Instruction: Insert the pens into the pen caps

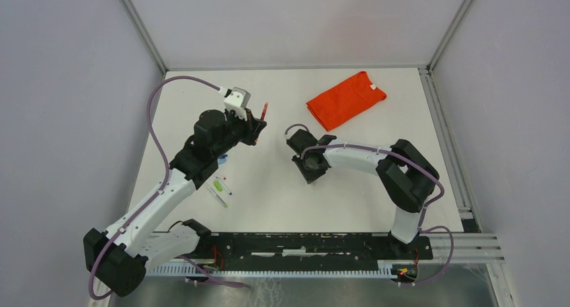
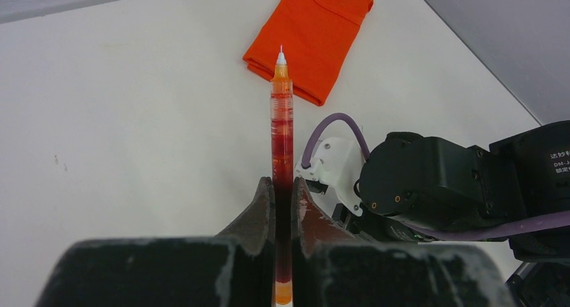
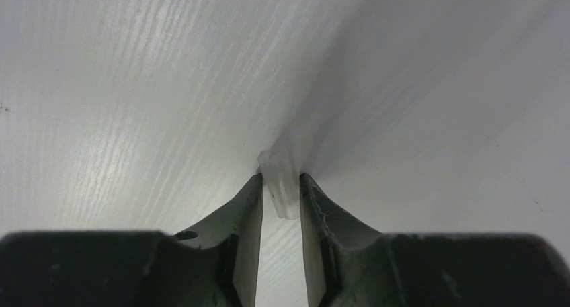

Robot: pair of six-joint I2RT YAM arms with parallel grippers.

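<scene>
My left gripper is shut on a red-orange pen (image 2: 282, 122), raised off the table, its bare white tip pointing away from the fingers. In the top view that pen stands out past the left gripper (image 1: 257, 128). A clear, whitish pen cap (image 3: 280, 186) lies on the table in the right wrist view. The fingers of my right gripper stand part open on both sides of this cap, close to its sides; whether they touch it I cannot tell. From the top, the right gripper (image 1: 310, 179) hides the cap.
Left of centre lie a green pen (image 1: 216, 197), a bright green piece (image 1: 218, 185), a slim blue-ended pen (image 1: 224, 185) and a blue item (image 1: 222, 158), partly hidden by the left arm. An orange cloth (image 1: 345, 100) is folded at the back right. Front centre is clear.
</scene>
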